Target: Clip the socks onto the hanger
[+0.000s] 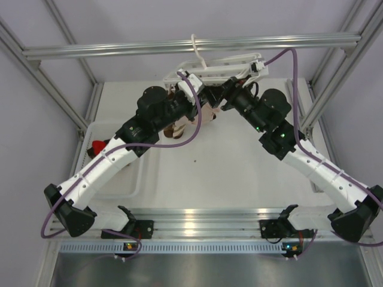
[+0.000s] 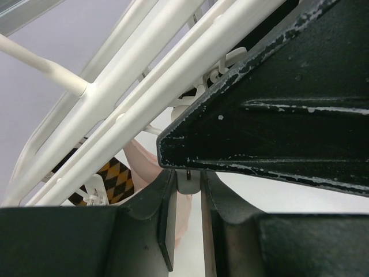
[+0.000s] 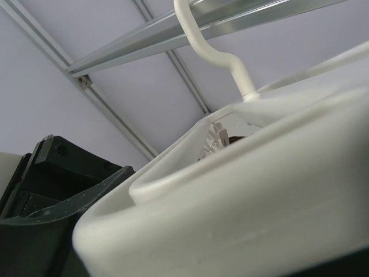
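The white hanger [image 1: 218,70] hangs by its hook from the overhead bar, with both grippers at its front edge. My left gripper is shut, and a small pale clip [image 2: 188,182] shows between its fingertips. Behind it in the left wrist view hang a pink sock [image 2: 142,164] and a dark-and-yellow checkered sock [image 2: 117,180]; a white clip [image 2: 95,189] is by the checkered one. A black finger [image 2: 277,109] of my right gripper [image 1: 222,99] reaches in just above the left fingertips. Its fingers and anything between them are hidden; the hanger rim [image 3: 230,225] fills the right wrist view.
A white bin [image 1: 116,190] with a red item [image 1: 99,146] stands at the left. The metal bar [image 1: 131,50] spans above. Both arms nearly meet under the hanger, with little room between them. The white floor [image 1: 221,173] below is clear.
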